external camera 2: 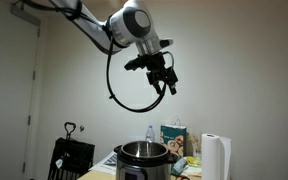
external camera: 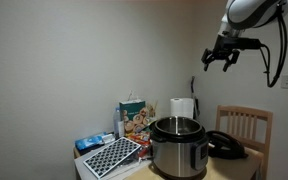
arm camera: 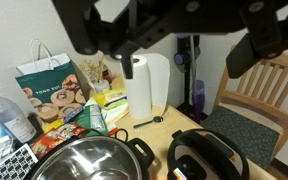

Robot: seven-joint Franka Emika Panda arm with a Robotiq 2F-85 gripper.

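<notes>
My gripper (external camera: 217, 66) hangs open, high above the table and to the right of the steel pressure cooker in exterior view 1. Nothing sits between its fingers, whose dark shapes fill the top of the wrist view. The cooker (external camera: 178, 148) stands upright without a lid, and its shiny inner pot (arm camera: 92, 160) looks empty from the wrist. Its black lid (arm camera: 206, 155) lies on the table (arm camera: 159, 136) to the right of the cooker.
Behind the cooker are a paper towel roll (arm camera: 139, 88), a green-and-white paper bag (arm camera: 54, 88), a water bottle (arm camera: 12, 117) and several snack packets. A black-and-white grid panel (external camera: 108, 157) lies at the left. A wooden chair (arm camera: 259, 95) stands beyond the table.
</notes>
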